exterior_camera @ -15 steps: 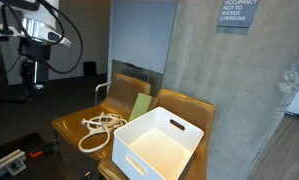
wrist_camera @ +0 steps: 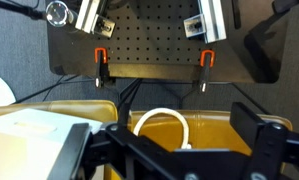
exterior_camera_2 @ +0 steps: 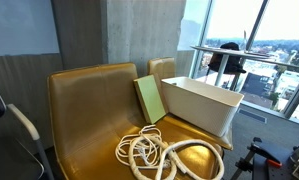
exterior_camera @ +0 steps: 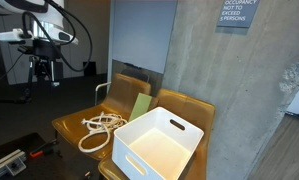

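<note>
A white open box (exterior_camera: 155, 146) rests on the tan chair seats, its inside looking empty in exterior view 1. Left of it lies a loose heap of white rope (exterior_camera: 101, 128) on a chair seat. Between them, leaning on the backrest, stands a green book-like block (exterior_camera_2: 150, 99). High at the left of exterior view 1 hangs my gripper (exterior_camera: 55, 84), well away from the chairs. In the wrist view its fingers (wrist_camera: 101, 68) are spread wide apart with nothing between them. A curve of the rope (wrist_camera: 161, 113) and the box (wrist_camera: 34, 140) show there too.
Tan chairs (exterior_camera_2: 84, 105) stand against a concrete wall (exterior_camera: 224, 80). A perforated metal plate (wrist_camera: 154, 35) lies below the gripper in the wrist view. Behind the box, a white table (exterior_camera_2: 229, 51) stands by the window.
The gripper has moved slightly right and up in exterior view 1 over the last second. Box, rope and green block have stayed put.
</note>
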